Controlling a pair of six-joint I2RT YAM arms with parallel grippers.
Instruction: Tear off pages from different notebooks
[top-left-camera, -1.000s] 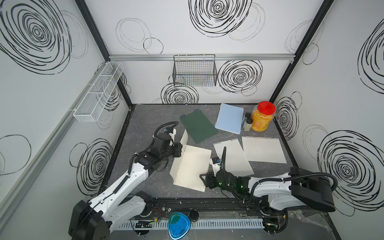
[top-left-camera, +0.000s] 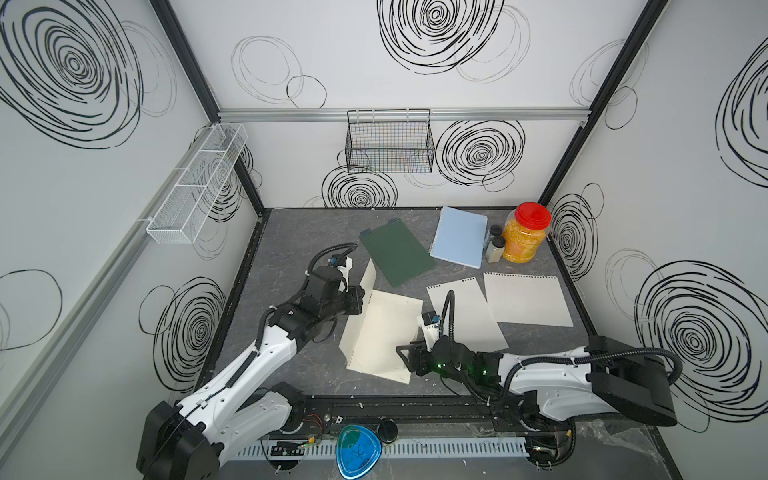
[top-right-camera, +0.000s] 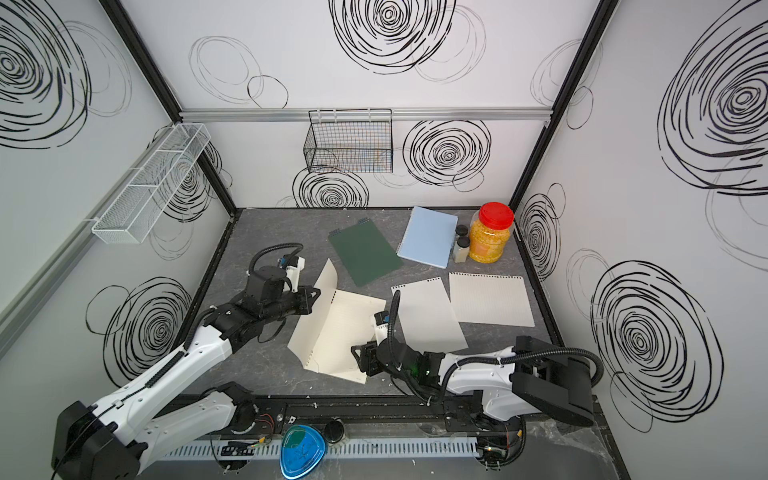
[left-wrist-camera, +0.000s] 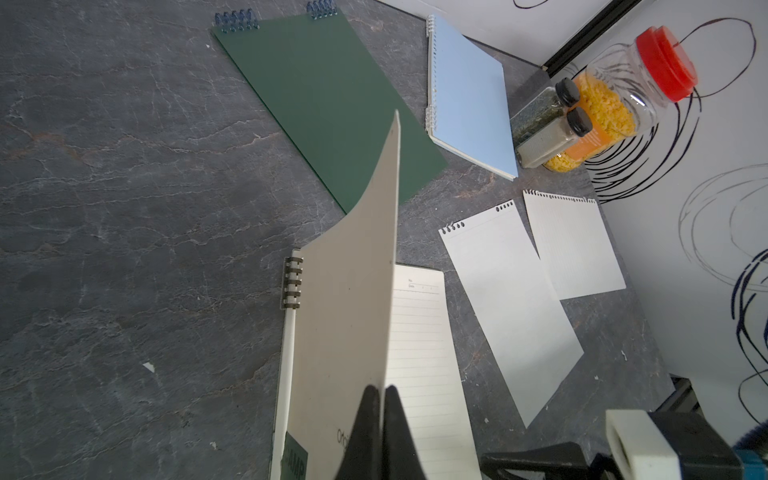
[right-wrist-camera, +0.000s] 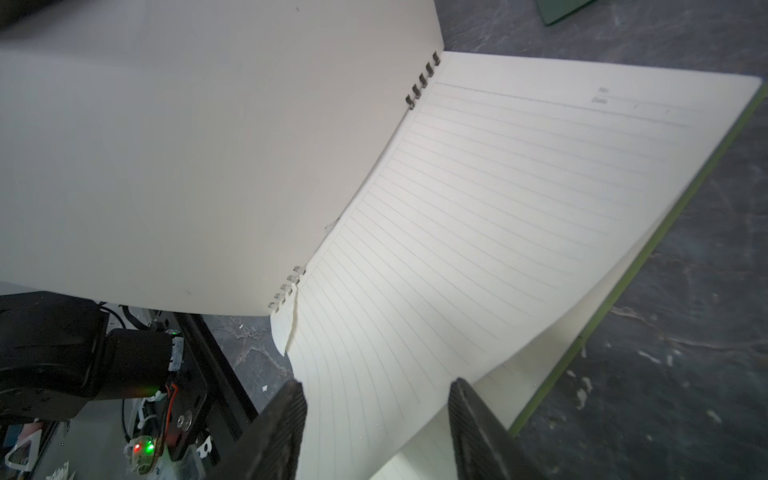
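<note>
A spiral notebook lies open at the front middle, its pale cover (left-wrist-camera: 344, 320) raised. My left gripper is shut on that cover's thin free edge. In the right wrist view the lined page (right-wrist-camera: 480, 208) is bowed up from the green back cover (right-wrist-camera: 632, 280) along its outer side, and a small loose flap (right-wrist-camera: 284, 324) shows by the lower coils. Over the near part of the page, my right gripper stands open with paper showing in the gap; whether the fingers straddle it cannot be told. Two detached sheets (top-left-camera: 468, 316) (top-left-camera: 528, 299) lie at the right.
Behind lie a green notebook (top-left-camera: 397, 252) and a light blue notebook (top-left-camera: 458, 237). Two small shakers (top-left-camera: 495, 249) and a red-lidded jar (top-left-camera: 524, 240) stand at the back right. Bare table (left-wrist-camera: 144, 240) stretches left of the open notebook.
The right gripper has risen and shifted slightly left over the page. My left arm and the raised cover look unmoved.
</note>
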